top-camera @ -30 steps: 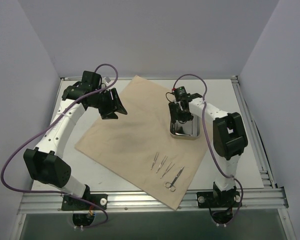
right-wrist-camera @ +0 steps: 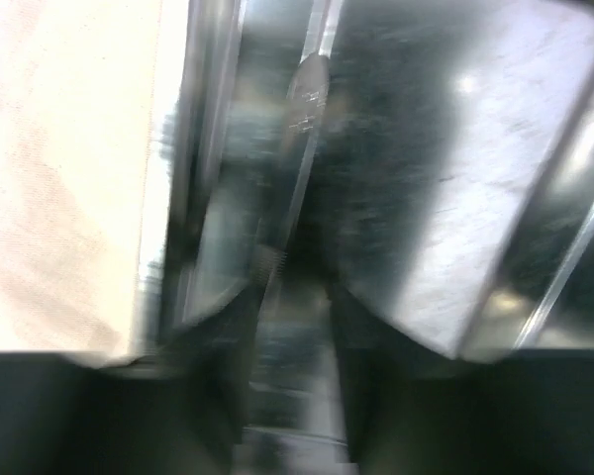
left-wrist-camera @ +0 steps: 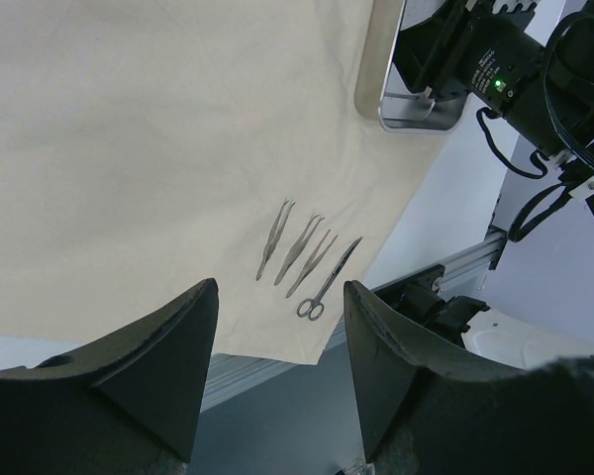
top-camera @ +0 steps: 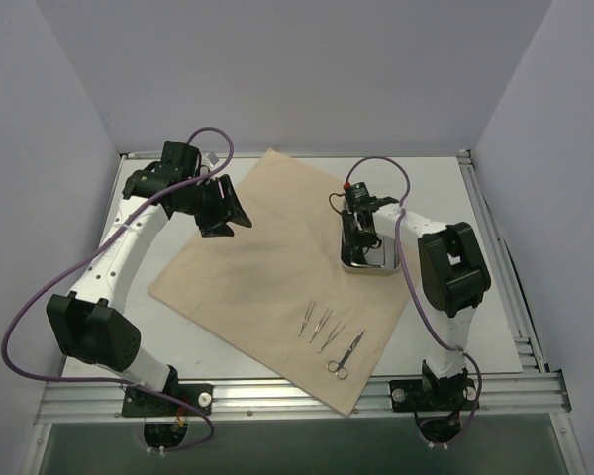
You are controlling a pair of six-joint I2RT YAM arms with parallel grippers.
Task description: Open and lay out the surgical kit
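Note:
The metal kit box (top-camera: 384,264) sits on the beige cloth (top-camera: 257,267) at the right. My right gripper (top-camera: 352,237) is down inside it; in the right wrist view its fingertips are blurred around a thin instrument (right-wrist-camera: 299,129) with a dark grip, and whether it holds it is unclear. Several instruments lie in a row near the cloth's front: tweezers (top-camera: 332,336) and scissors (top-camera: 339,366), also in the left wrist view. My left gripper hangs open above the cloth's left part, nothing between its fingers.
The cloth's middle and left are bare. White table (top-camera: 475,336) shows around the cloth, bounded by grey walls and a metal rail (top-camera: 277,389) along the front.
My right gripper has moved slightly toward the front and right within the box, and the box has shifted slightly. The left arm is still.

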